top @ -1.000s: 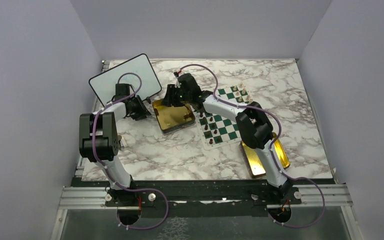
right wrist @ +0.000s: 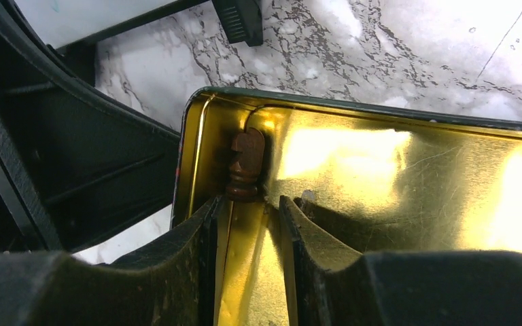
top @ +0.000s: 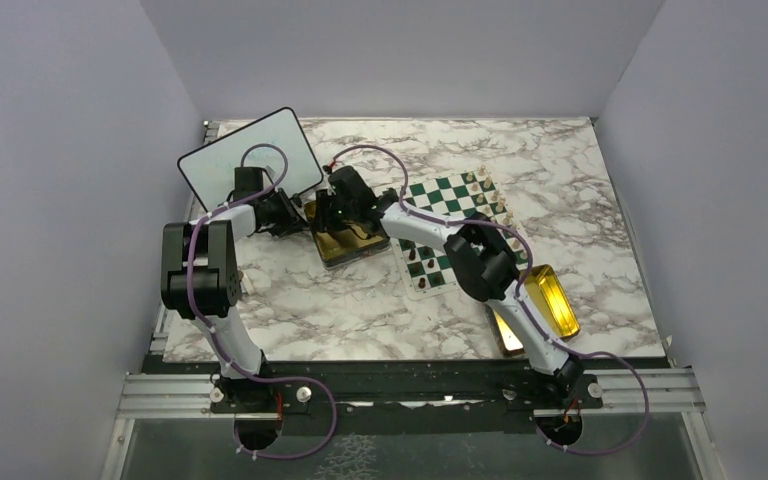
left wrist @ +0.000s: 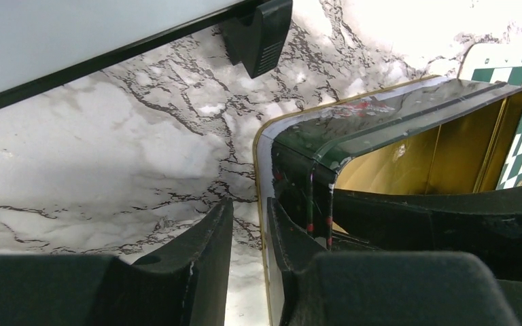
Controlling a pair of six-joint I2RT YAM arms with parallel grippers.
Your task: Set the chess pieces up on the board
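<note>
A dark brown chess piece (right wrist: 246, 163) lies in the corner of the gold-lined tin (right wrist: 353, 176). My right gripper hangs over that corner just below the piece, fingers apart, nothing clearly held. My left gripper is open at the tin's outer left wall (top: 320, 248), its fingers either side of empty marble and rim. The chessboard (top: 442, 201) stands right of the tin, with pieces on some squares, partly hidden by my right arm.
A whiteboard (top: 250, 150) with black feet stands behind my left arm. A second gold tin (top: 552, 300) sits at front right under the right arm. Bare marble lies at back right and front centre.
My right gripper and arm have moved left and down into the tin's left part. The left gripper has shifted slightly toward the tin.
</note>
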